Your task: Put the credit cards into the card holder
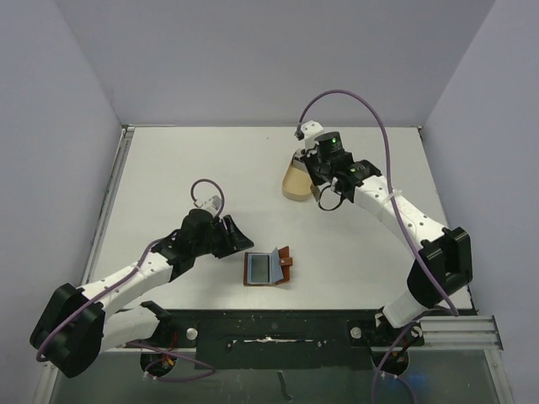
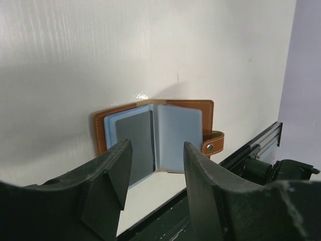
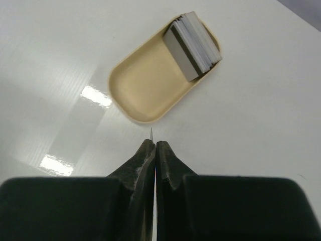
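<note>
A brown leather card holder (image 1: 286,268) lies open near the front edge, pale blue sleeves inside (image 2: 178,133). My left gripper hangs open just above and left of it, nothing between its fingers. At the back, a tan tray (image 3: 135,85) holds a row of upright pale cards (image 3: 190,45) at one end; in the top view my right arm partly covers it. My right gripper is shut over the white table just beside the tray, with a thin card held edge-on between its fingertips.
The white table (image 1: 185,156) is clear at the left and between tray and holder. A dark metal rail (image 1: 261,328) runs along the front edge, and grey walls stand on the sides and back.
</note>
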